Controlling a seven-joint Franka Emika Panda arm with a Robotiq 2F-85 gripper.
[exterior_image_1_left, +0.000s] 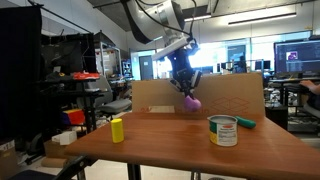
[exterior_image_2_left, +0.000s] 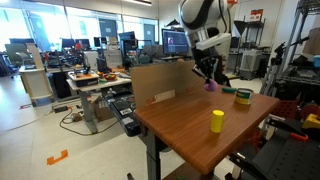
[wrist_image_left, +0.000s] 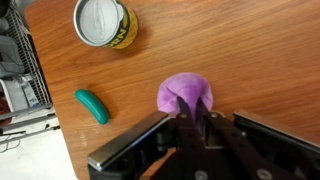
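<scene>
A round purple object hangs above the wooden table from my gripper, which is shut on its top. In the wrist view the pinkish-purple object sits between the fingertips, its upper part covered by them. Exterior view 2 has the purple object over the far right part of the table, clear of the can beside it.
A large can with a green label stands on the right of the table. Behind it lies a green object. A yellow cylinder stands near the left edge. Cardboard panels rise behind. The table's middle is bare.
</scene>
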